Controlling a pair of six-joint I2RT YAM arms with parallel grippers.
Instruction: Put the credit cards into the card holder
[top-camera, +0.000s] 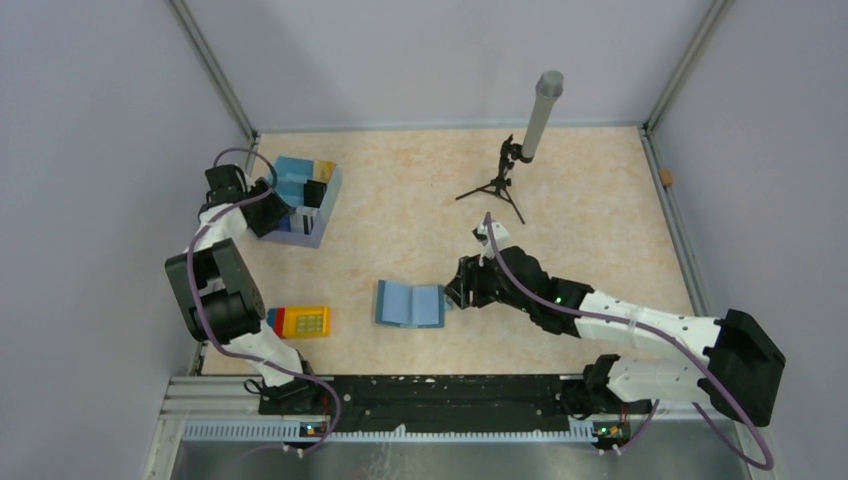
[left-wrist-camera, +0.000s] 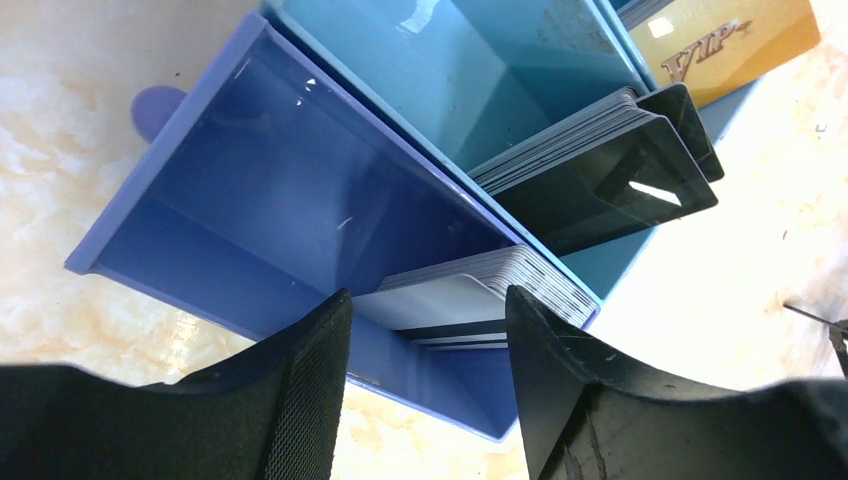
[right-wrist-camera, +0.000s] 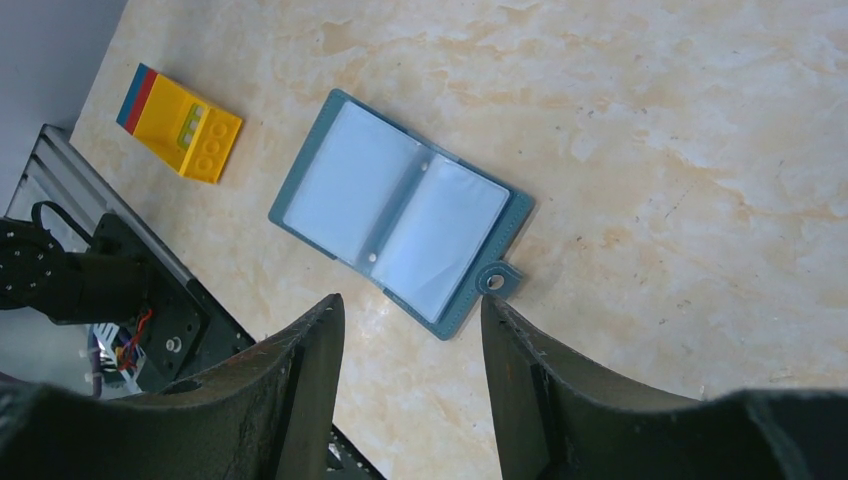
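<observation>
Stacks of cards stand in a blue compartment box (top-camera: 331, 197) at the back left. In the left wrist view, white cards (left-wrist-camera: 440, 300) lean in the nearest compartment, black cards (left-wrist-camera: 610, 190) in the one behind, and a gold VIP card (left-wrist-camera: 735, 45) beyond that. Over the white cards hangs my left gripper, its fingers apart and nothing held between them. The card holder (right-wrist-camera: 395, 205) lies unfolded on the table, its two clear pockets facing up and looking empty. My right gripper is open by the holder's snap-tab edge, holding nothing.
A yellow tray with red and blue parts (top-camera: 300, 322) sits at the front left, near the left arm. A black tripod (top-camera: 500, 185) stands at the back right. Between box and holder the table is bare.
</observation>
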